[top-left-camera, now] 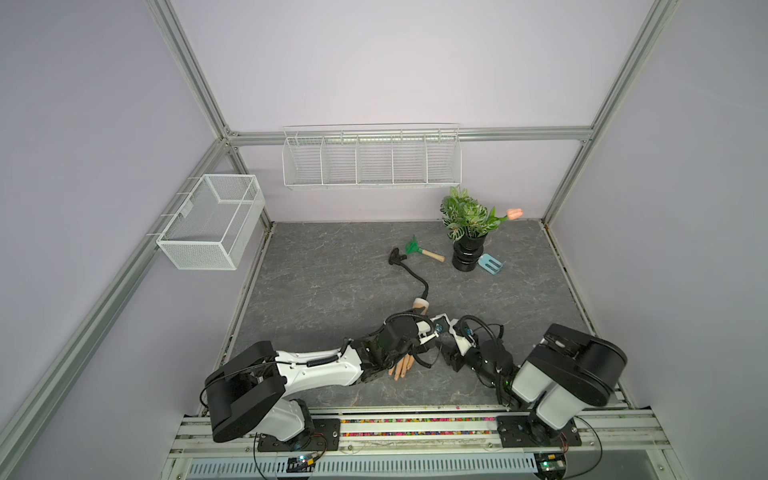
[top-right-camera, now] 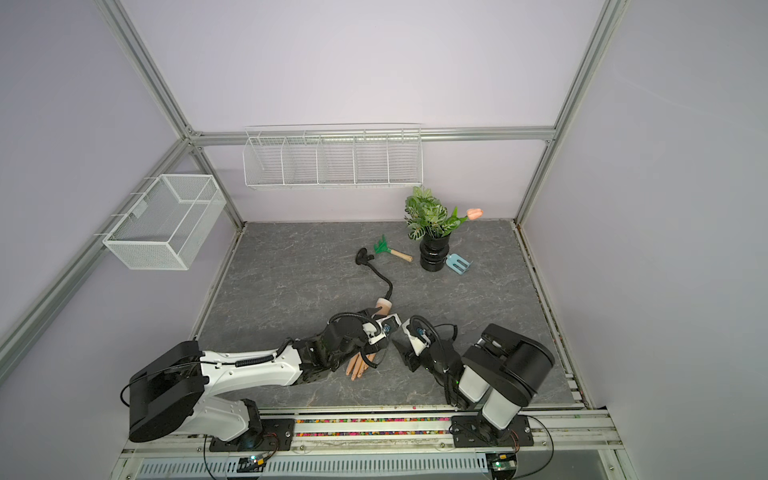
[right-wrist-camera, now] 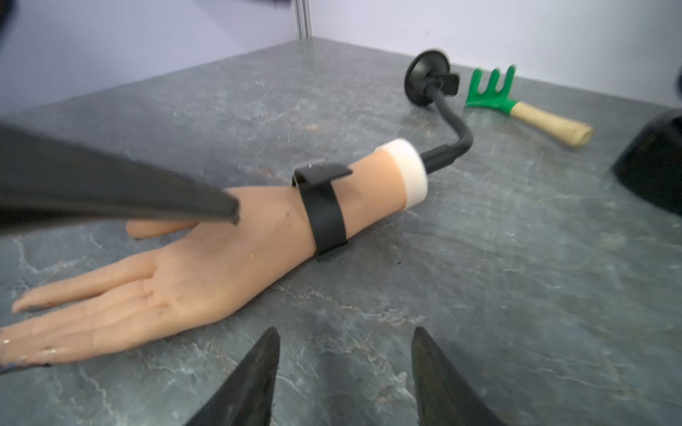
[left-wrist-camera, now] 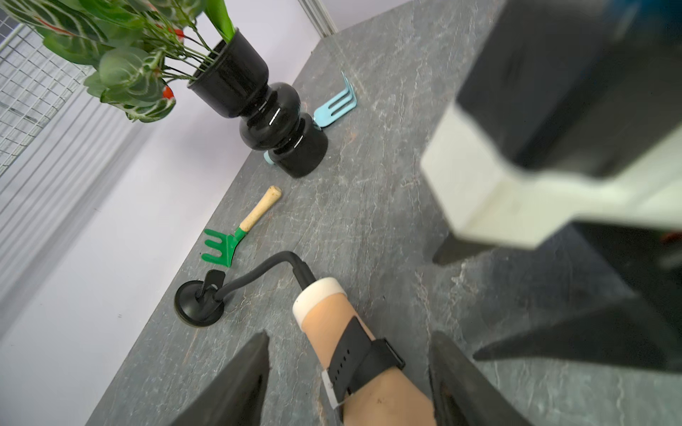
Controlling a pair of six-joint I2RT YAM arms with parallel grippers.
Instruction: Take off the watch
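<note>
The watch, a black strap (right-wrist-camera: 323, 213), is around the wrist of a model hand (right-wrist-camera: 220, 262) lying on the table. A strap flap (right-wrist-camera: 323, 172) sticks up from it. In the left wrist view the perforated strap (left-wrist-camera: 351, 355) and a pale piece (left-wrist-camera: 329, 389) at its side show. My left gripper is open, its fingers apart, with the forearm and watch visible beyond the gap. My right gripper stands open beside the hand, only bare table showing between its fingers. From above, the left arm hides the watch.
A black suction-cup stand (right-wrist-camera: 427, 78) joins the hand's forearm by a bent rod. Behind lie a green rake (top-left-camera: 413, 246), a black vase (top-left-camera: 465, 254) with flowers and a blue fork (top-left-camera: 490, 263). Both grippers are close together; the far left table is clear.
</note>
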